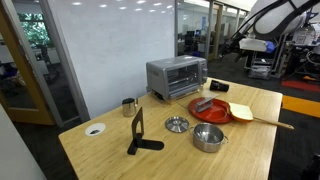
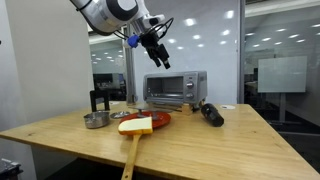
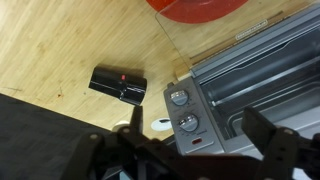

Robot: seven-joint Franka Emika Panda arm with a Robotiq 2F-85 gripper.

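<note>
High above the table, my gripper (image 2: pixel 160 46) hangs clear of everything, its fingers pointing down. In the wrist view the two dark fingers (image 3: pixel 262 132) stand wide apart, with nothing held between them. Below lies a black cylindrical object (image 3: pixel 118 84) on the wood, near the silver toaster oven (image 3: pixel 215 120) with its knobs. Part of the red plate (image 3: pixel 195 5) shows at the top edge. In the second exterior view the black object (image 2: pixel 211 114) lies on its side, right of the plate (image 2: pixel 160 121).
A wooden paddle or board (image 1: pixel 242 113) with a long handle overlaps the plate's edge. A steel pot (image 1: pixel 208 137), a round metal lid (image 1: pixel 177 124), a black stand (image 1: pixel 141 135) and a canister (image 1: pixel 129 106) are spread leftward. Bare wood shows at the table's right (image 2: pixel 250 140).
</note>
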